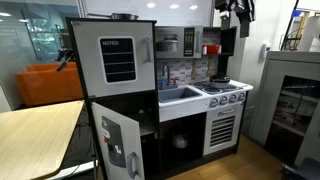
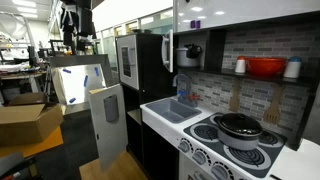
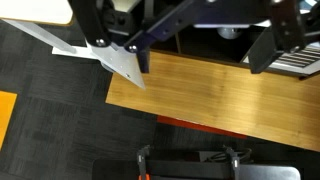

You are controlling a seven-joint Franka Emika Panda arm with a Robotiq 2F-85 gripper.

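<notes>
My gripper is open in the wrist view, its two fingers (image 3: 143, 158) wide apart with only floor and a dark edge visible between them. In exterior view 2 the gripper (image 2: 72, 42) hangs high at the left, in the air. A toy kitchen stands in front of me; its lower left cabinet door (image 1: 119, 142) is swung open, also seen as a pale door (image 2: 108, 122) in exterior view 2. The upper door marked NOTES (image 1: 115, 60) is shut. On the stove (image 2: 232, 140) rests a lidded dark pot (image 2: 239, 130).
The sink (image 2: 172, 110) lies beside the stove. A red bowl (image 2: 266, 66) and cups occupy the shelf above. A pot (image 1: 180, 141) sits inside the open lower compartment. A wooden table (image 1: 35, 140) is at the left, and a pale grey cabinet (image 1: 291, 105) at the right.
</notes>
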